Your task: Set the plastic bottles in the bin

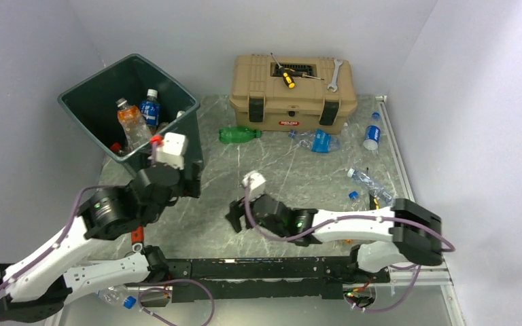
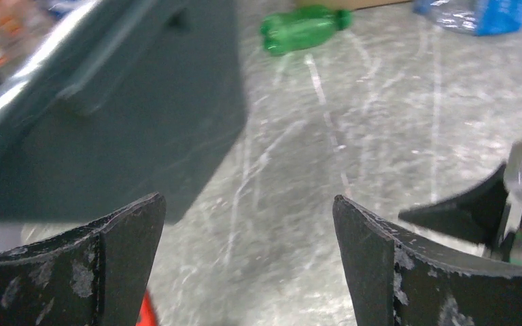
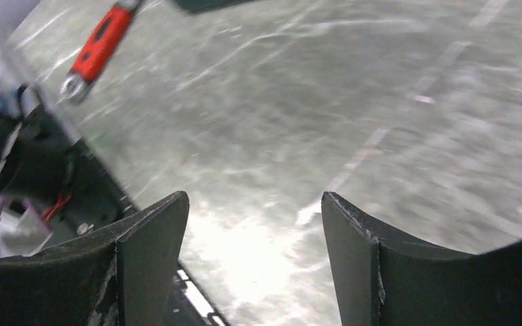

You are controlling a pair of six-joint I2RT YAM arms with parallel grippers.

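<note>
The dark green bin (image 1: 75, 102) at the back left holds several bottles. My left gripper (image 1: 183, 183) hangs by its front right side, open and empty. My right gripper (image 1: 238, 216) is over the bare table centre, fingers apart with nothing between them. A green bottle (image 1: 239, 134) and a crushed clear bottle (image 1: 304, 140) lie before the toolbox. An upright-looking bottle (image 1: 372, 132) is at the back right, another (image 1: 367, 181) lies below it, and one more (image 1: 354, 201) is partly hidden by the right arm. A bottle (image 1: 113, 295) lies at the front left, outside the table.
A tan toolbox (image 1: 265, 95) with screwdrivers and a wrench (image 1: 334, 80) on it stands at the back. A red-handled tool (image 3: 100, 41) lies at the left. Walls close the back and sides; the middle table (image 1: 272, 176) is clear.
</note>
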